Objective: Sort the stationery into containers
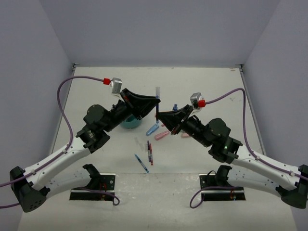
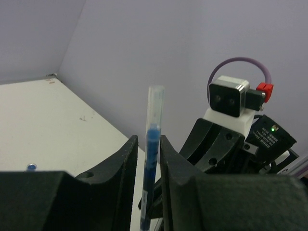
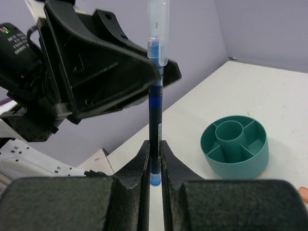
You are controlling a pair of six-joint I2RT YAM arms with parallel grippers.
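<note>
A blue pen with a clear cap (image 1: 157, 91) stands upright above the table between my two grippers. In the right wrist view the pen's lower part (image 3: 155, 130) is pinched by my right gripper, shut on it, with the blue end showing below the fingertips. My left gripper reaches around the pen higher up. Its fingers stand apart, with a gap visible beside the pen (image 2: 150, 173), so it looks open. The round teal divided holder (image 3: 240, 163) looks empty; in the top view the left arm partly hides this holder (image 1: 131, 123).
On the table lie a blue pen (image 1: 142, 163), several darker and red pens (image 1: 150, 155), a blue marker (image 1: 152, 129) and a pink marker (image 1: 161, 135). A small blue-capped bottle (image 1: 175, 107) is partly behind the right gripper. The back and right table areas are clear.
</note>
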